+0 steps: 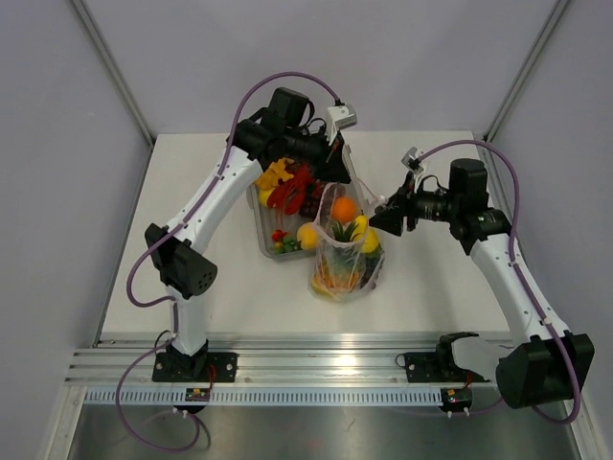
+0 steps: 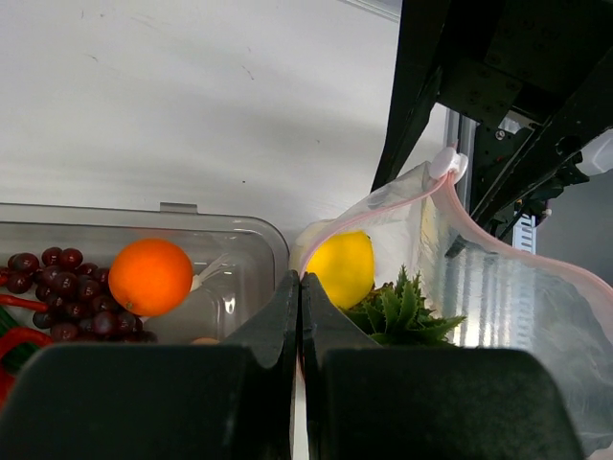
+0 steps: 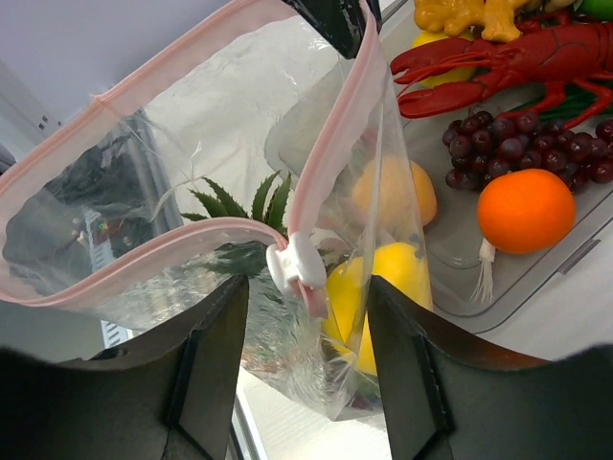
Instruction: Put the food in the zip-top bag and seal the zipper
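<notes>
The clear zip top bag [image 1: 335, 257] stands on the table with its pink-edged mouth wide apart. Inside it are a spiky green pineapple top [image 2: 407, 311] and a yellow fruit [image 3: 397, 278], among other food. My left gripper is shut on one end of the bag's rim, at the far side. On the opposite end sits the white zipper slider [image 3: 299, 268]. My right gripper is open, its fingers on either side of that slider corner, seemingly not closed on it. Much of the bag's lower contents is hidden by folds and glare.
Beside and behind the bag lies a grey tray [image 1: 273, 247] holding a red lobster [image 3: 517, 67], dark grapes [image 3: 527, 144], an orange [image 3: 525, 211] and other food. The left arm reaches over this tray. Clear table [image 1: 431, 297] lies to the bag's right.
</notes>
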